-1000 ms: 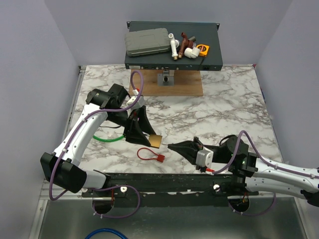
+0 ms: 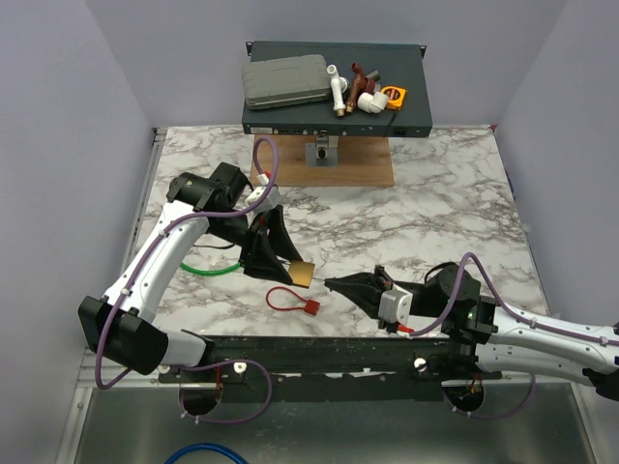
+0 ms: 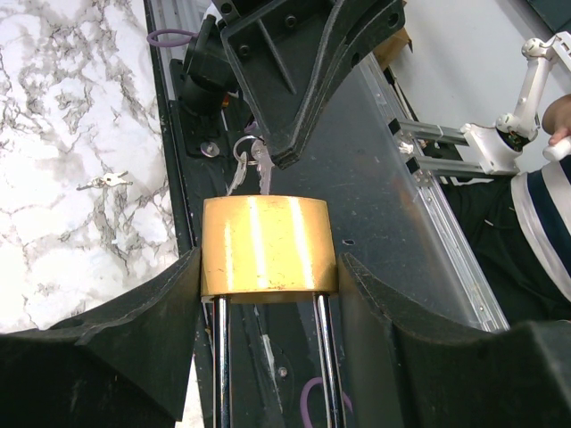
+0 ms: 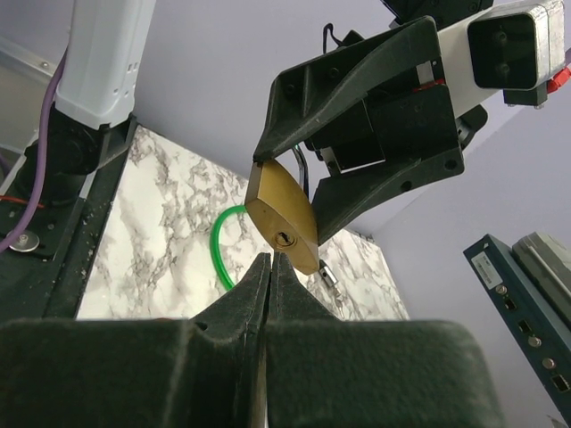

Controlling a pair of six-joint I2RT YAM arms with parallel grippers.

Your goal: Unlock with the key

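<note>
A brass padlock (image 3: 268,245) is clamped between the fingers of my left gripper, its two shackle legs showing. In the right wrist view, the padlock's keyhole face (image 4: 284,239) is turned towards my right gripper. That gripper is shut, and in the left wrist view a small silver key (image 3: 265,168) sticks out from its fingertips (image 3: 287,153) towards the padlock, with a ring and a second key hanging beside it. In the top view, a short thin gap separates the padlock (image 2: 302,275) from the right fingertips. Whether the key tip touches the keyhole cannot be told.
A red padlock with a red loop (image 2: 310,306) lies on the marble table below the grippers. Loose keys (image 3: 105,180) rest on the marble. A green hose (image 2: 211,271) lies to the left. The table's right half is clear towards the back.
The right gripper's wrist looks turned very slightly. The padlock and left arm stand as before.
</note>
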